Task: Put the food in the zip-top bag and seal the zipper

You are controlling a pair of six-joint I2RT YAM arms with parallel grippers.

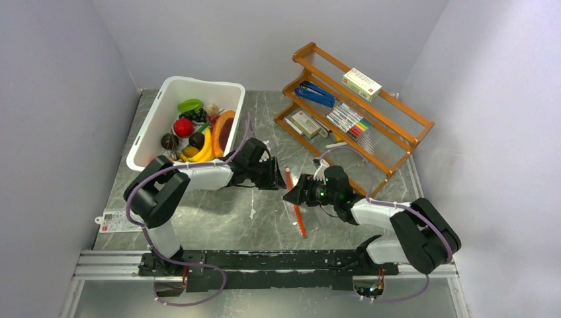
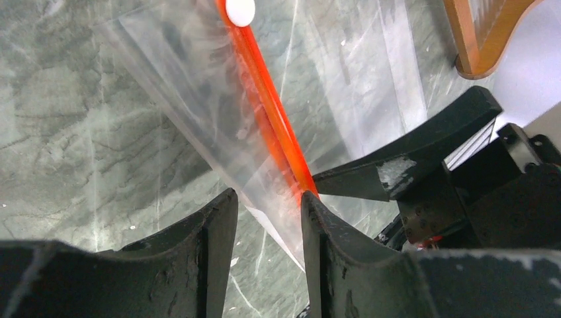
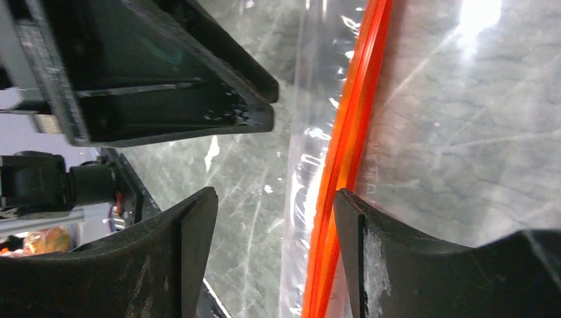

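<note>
A clear zip top bag [image 2: 357,73] lies flat on the grey table, its orange zipper strip [image 2: 274,109] running along one side. A white slider [image 2: 240,11] sits near one end of the strip. My left gripper is part open over the bag's clear edge, with a gap between its fingers. From the other side, my right gripper stands part open across the bag's edge; one finger [image 3: 350,218] touches or overlaps the orange strip. In the top view the grippers face each other across the strip. No food shows in the visible part of the bag.
A white bin [image 1: 228,88] of toy food stands at the back left. At the back right is a wooden rack [image 1: 397,129] with boxes and markers. A white power strip [image 1: 119,221] lies at the left edge. Front left table has a white power strip on it.
</note>
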